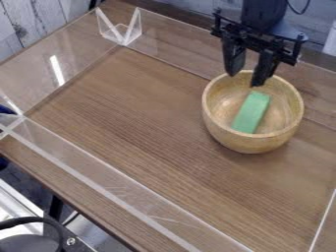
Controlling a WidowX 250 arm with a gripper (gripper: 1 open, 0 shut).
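Observation:
A tan round bowl (226,129) sits right of centre on the wooden table, with a green elongated block (251,113) lying inside it. The black gripper (247,63) hangs over the back rim of the bowl, its dark fingers pointing down and apart. Nothing shows between them. Its exact height above the rim is hard to judge.
A clear plastic holder (120,25) stands at the back left. A dark round object with a cable (27,236) lies at the bottom left corner. The middle and front of the table (132,128) are clear.

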